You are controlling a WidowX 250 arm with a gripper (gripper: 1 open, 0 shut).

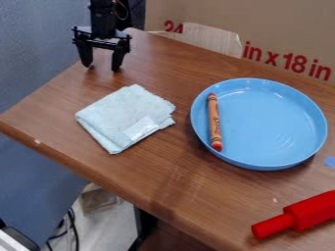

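Note:
My black gripper (101, 59) hangs at the top left over the far left part of the wooden table, its two fingers apart with nothing visible between them. To the right, a blue plate (275, 127) holds an orange crayon-like stick (215, 123) near its left side. A folded pale blue cloth (124, 119) lies left of the plate, in front of the gripper and apart from it. A red rolling pin (299, 214) lies at the near right corner of the view.
A cardboard box (262, 29) stands behind the table. A small blue piece (330, 161) is at the right edge. The table's left edge drops to the floor, where cables lie. Bare wood surrounds the cloth.

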